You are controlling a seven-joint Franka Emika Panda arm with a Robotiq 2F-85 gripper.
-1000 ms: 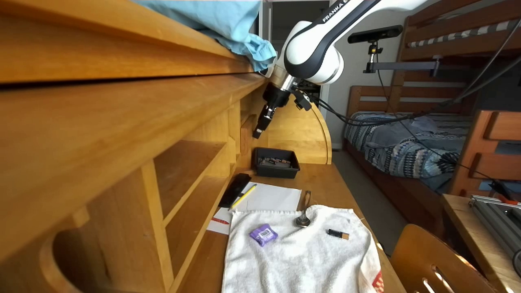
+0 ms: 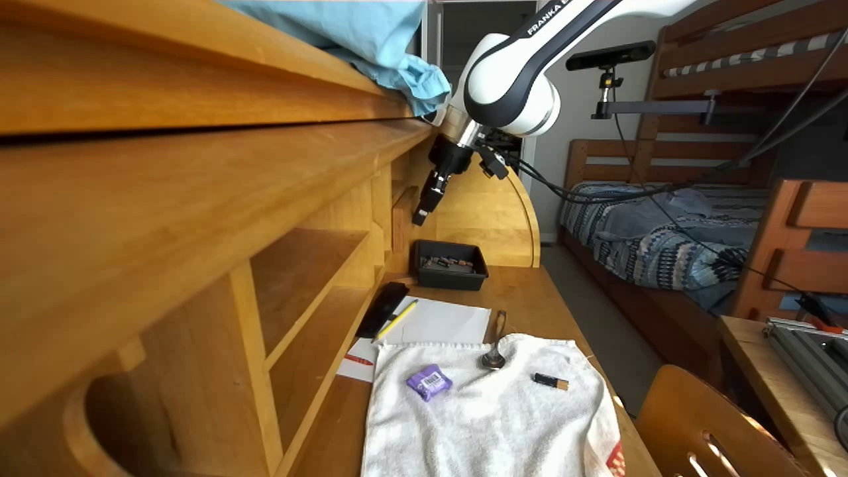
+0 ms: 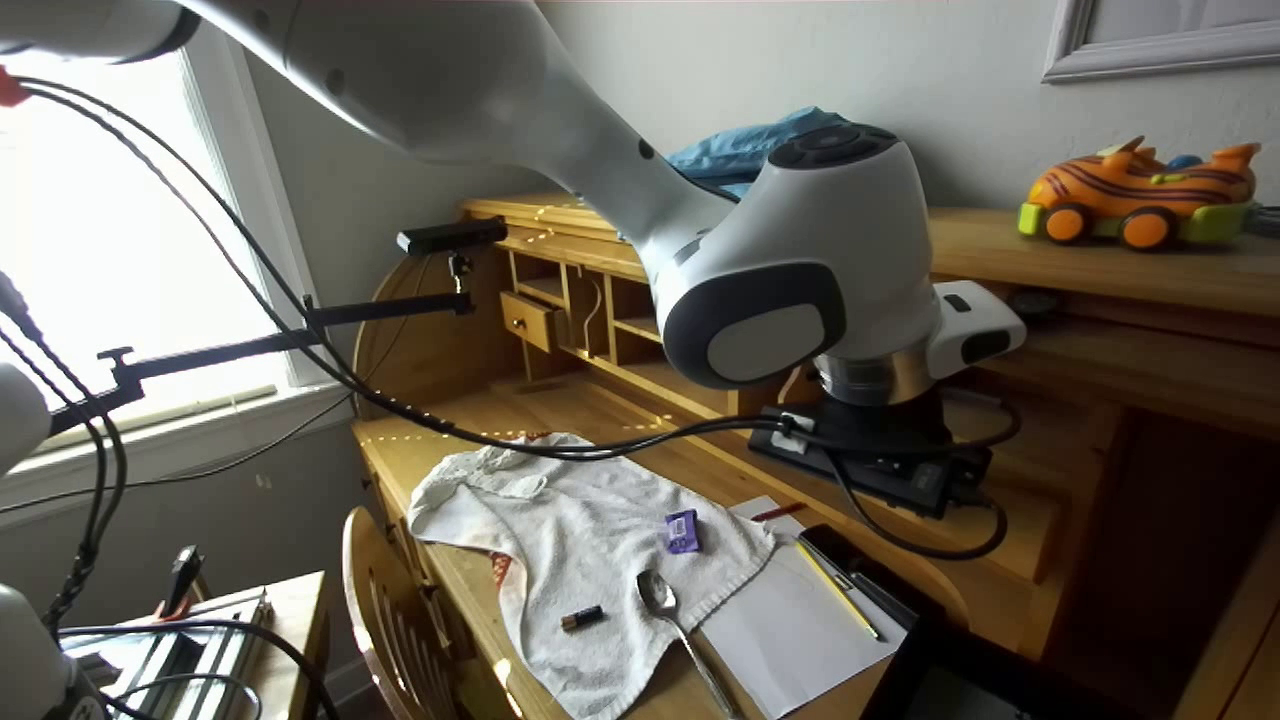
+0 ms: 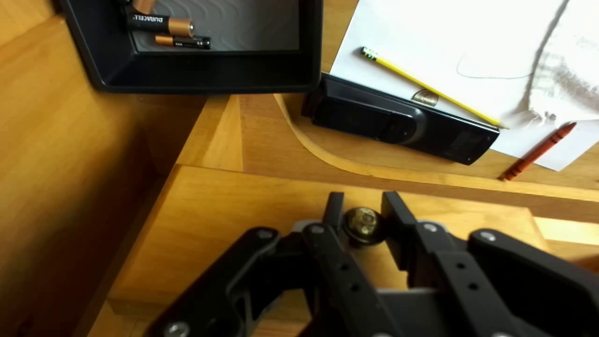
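In the wrist view, my gripper is shut on a round brass knob (image 4: 362, 222), one finger on each side of it. The knob belongs to a wooden drawer (image 4: 241, 199), whose front edge runs across the view just beyond the fingertips. From the first exterior view, the gripper (image 2: 419, 216) points down at the drawer front (image 2: 403, 218) at the far end of the desk's hutch. The second exterior view has the fingers hidden behind the arm and cables. How far the drawer stands out is hard to tell.
Below the gripper are a black tray (image 2: 450, 277) of batteries, a black case (image 4: 387, 115), a yellow pencil (image 4: 432, 87) and a red crayon (image 4: 539, 151). A white towel (image 2: 477, 429) bears a purple packet (image 2: 430, 382), a spoon (image 2: 493, 359) and a battery (image 2: 550, 381).
Almost nothing differs. The arm and gripper have shifted only very slightly to the right in the first exterior view.
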